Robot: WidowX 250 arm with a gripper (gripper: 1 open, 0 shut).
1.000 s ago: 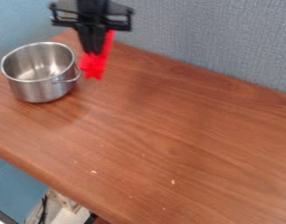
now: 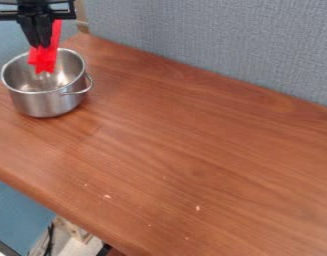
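My black gripper (image 2: pixel 40 38) is at the top left, directly over a steel pot (image 2: pixel 46 98) with a wire handle. A red object (image 2: pixel 46 59) hangs from the gripper, its lower part within the pot's opening as seen from this view. The fingertips are small and partly covered by the red object, but the gripper appears shut on it.
The wooden table (image 2: pixel 193 150) is clear across the middle and right. A grey textured wall (image 2: pixel 219 40) runs along the back. The table's edge is at the lower left, close to a blue surface (image 2: pixel 19 185).
My gripper has moved left with the red object, from beside the pot at the upper right to over its opening. The pot has stayed in place.
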